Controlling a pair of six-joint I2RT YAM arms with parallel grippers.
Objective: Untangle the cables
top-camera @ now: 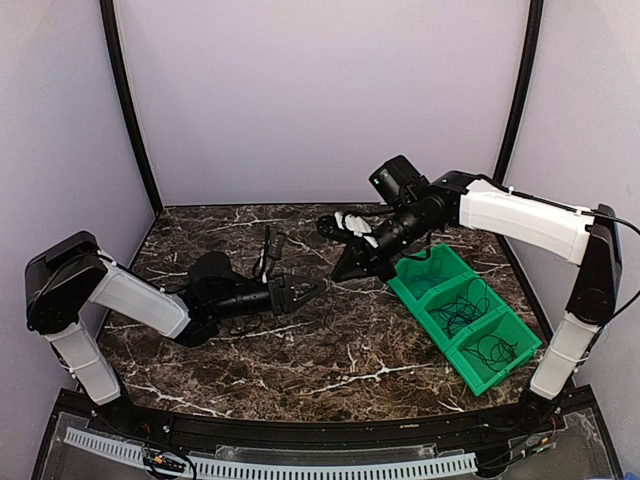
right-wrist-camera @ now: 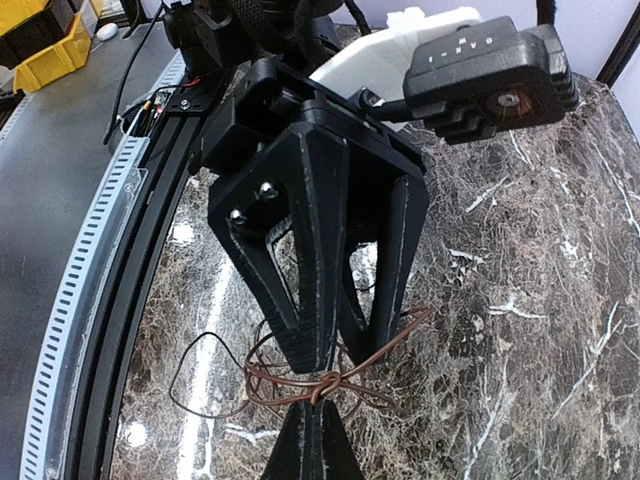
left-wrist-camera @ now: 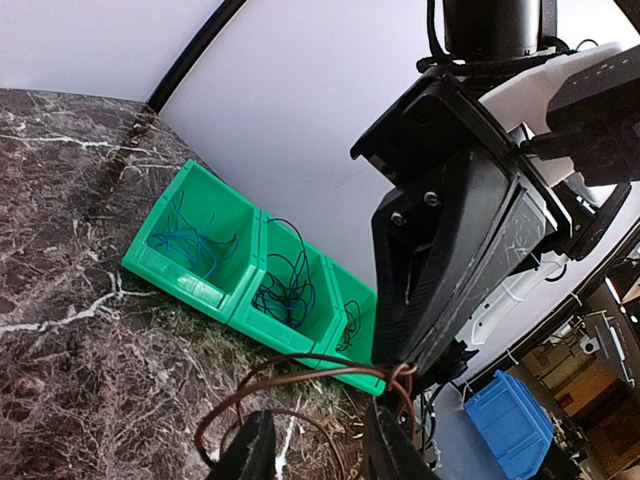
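Note:
A tangled brown cable (right-wrist-camera: 275,383) hangs above the table in loose loops. My right gripper is shut on it, with the strands bunched at its fingertips in the right wrist view. Facing it, my left gripper is partly open close to the loops. In the left wrist view, brown cable (left-wrist-camera: 290,378) strands run above and across the gap between the left fingers, which are not closed on them. From above, the left gripper (top-camera: 312,288) is just left of the right gripper (top-camera: 340,275); the cable is hard to make out there.
A green three-compartment box (top-camera: 463,318) stands on the right of the marbled table, below the right arm. Blue cables (left-wrist-camera: 190,243) and dark cables (left-wrist-camera: 285,297) lie in separate compartments. The table's front and left (top-camera: 260,370) are clear.

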